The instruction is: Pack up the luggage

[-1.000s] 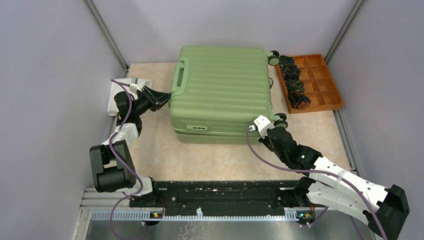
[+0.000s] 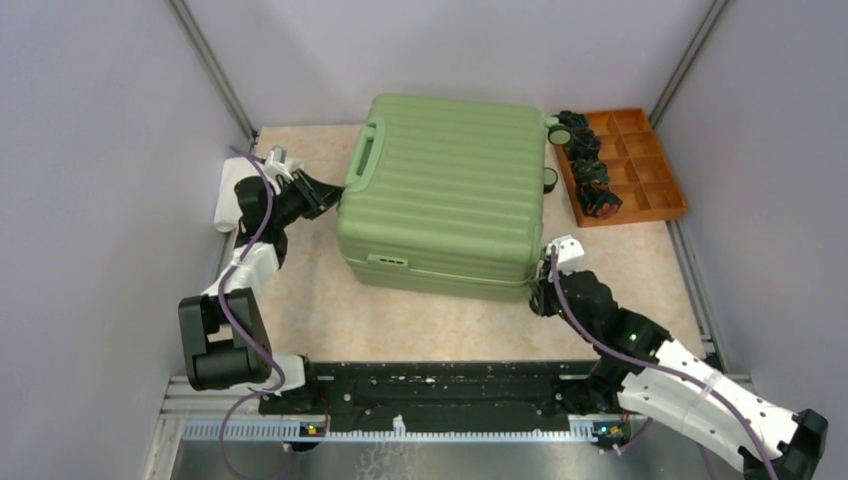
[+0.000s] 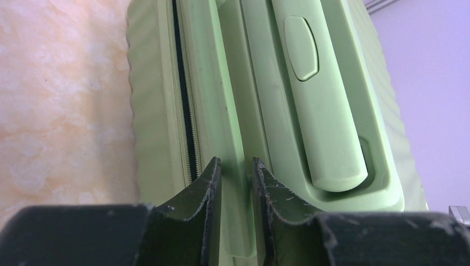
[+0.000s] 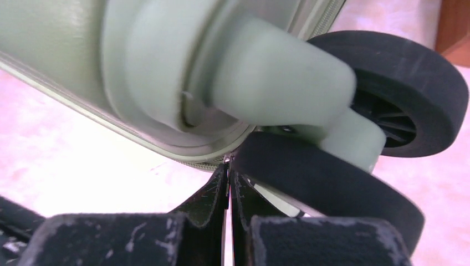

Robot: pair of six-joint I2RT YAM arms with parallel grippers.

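Note:
A closed green suitcase (image 2: 440,190) lies flat on the table, handle to the left, wheels to the right. My left gripper is at the handle end, its fingers slightly apart at a green edge strip (image 3: 227,133) beside the zipper (image 3: 185,94); whether they touch it is unclear. My right gripper is shut at the near right corner, beside a wheel (image 4: 399,88) and the zipper seam (image 4: 205,165); nothing clear shows between its fingers.
A wooden compartment tray (image 2: 645,170) with dark bundled items (image 2: 590,170) stands at the right. A white rolled item (image 2: 227,195) lies at the far left. Bare table (image 2: 430,330) shows along the front.
My right gripper has moved right along the suitcase's near side to the wheel corner. The suitcase has shifted slightly right at its far end. The left wrist has moved slightly.

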